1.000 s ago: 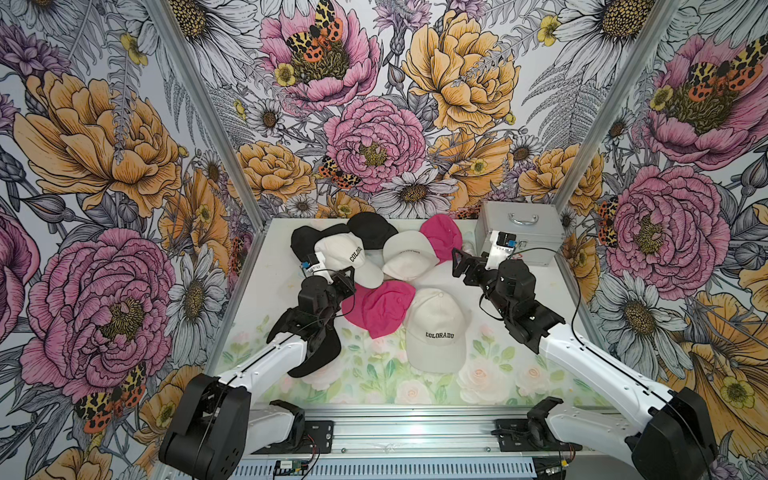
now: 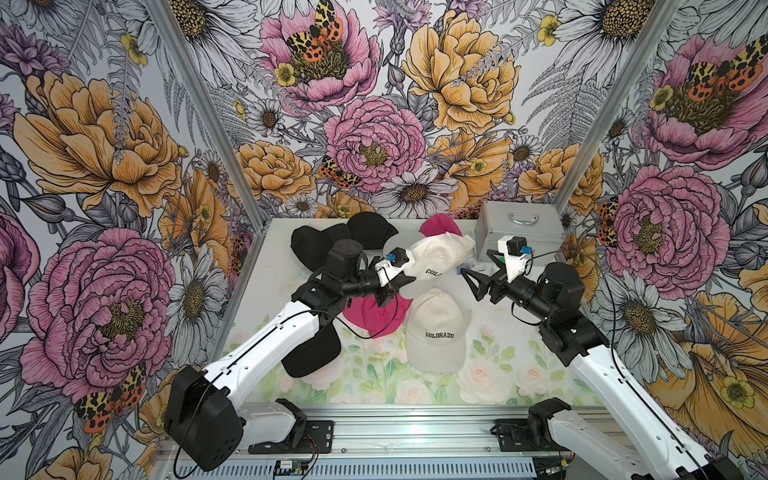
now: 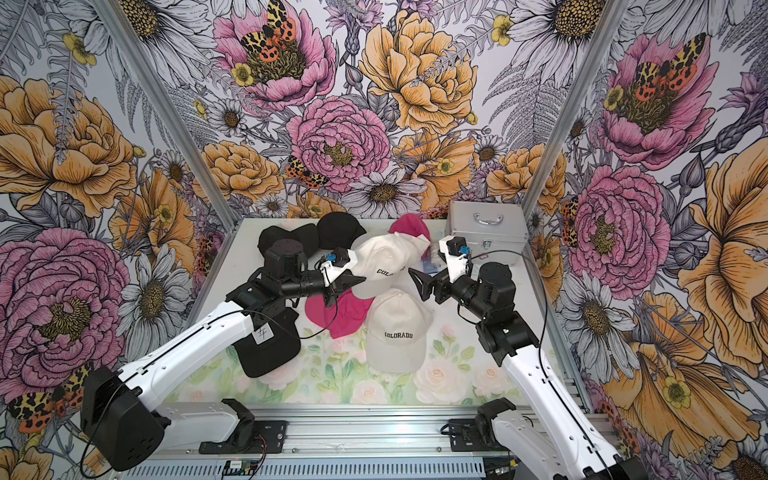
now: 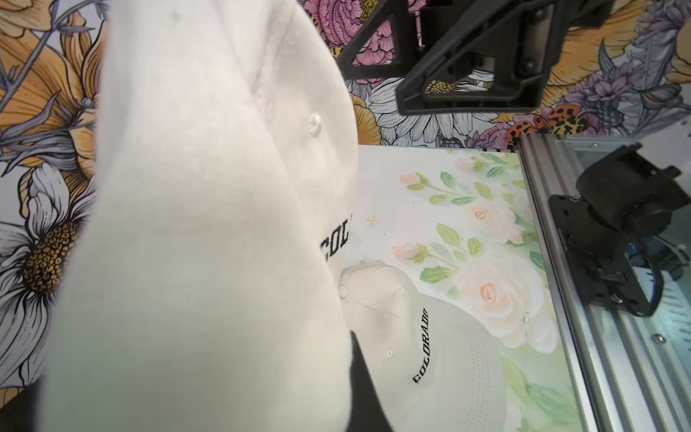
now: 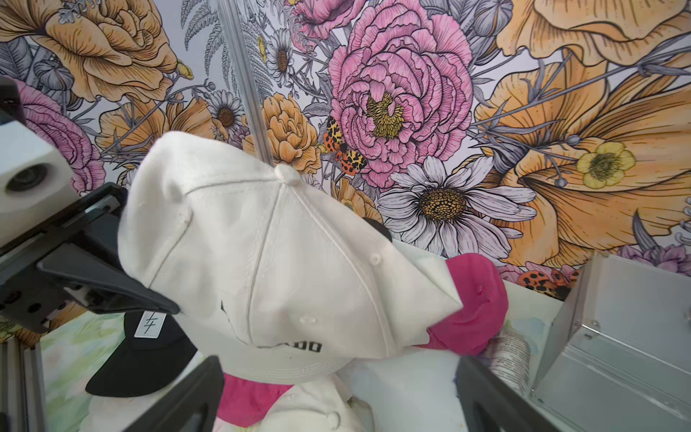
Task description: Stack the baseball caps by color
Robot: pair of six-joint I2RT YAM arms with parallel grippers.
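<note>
My left gripper point(image 2: 409, 278) is shut on a white cap point(image 2: 441, 254), lifted over the table's middle. In the left wrist view this cap point(image 4: 201, 252) fills much of the picture. My right gripper point(image 2: 470, 285) stands open just right of the held cap, nothing between its fingers. A white COLORADO cap point(image 2: 436, 328) lies at the front middle. Another white cap behind the held one is mostly hidden. One pink cap point(image 2: 376, 318) lies partly under the left arm, another pink cap point(image 2: 438, 224) at the back. Black caps sit back left point(image 2: 310, 246), back point(image 2: 372, 229) and front left point(image 2: 312, 356).
A silver metal case point(image 2: 520, 224) stands at the back right. Beside it a small can-like item point(image 5: 509, 360) shows in the right wrist view. The table's front right point(image 2: 512, 360) is clear.
My left gripper has lifted the white cap and carried it right from the black caps, over the other white cap. The right arm moved slightly right.
</note>
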